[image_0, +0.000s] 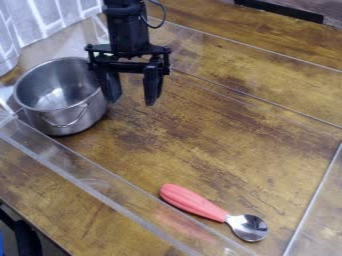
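My black gripper (131, 78) hangs at the upper left, just right of and partly over a steel pot (60, 98), its two fingers spread apart with nothing visible between them. At the bottom centre a spoon with a pink handle (201, 205) and a metal head (247, 228) lies on the wooden table (241, 120).
Clear plastic walls run along the left and right edges, with a white fabric or curtain (30, 25) at the back left. The middle and right of the table are clear.
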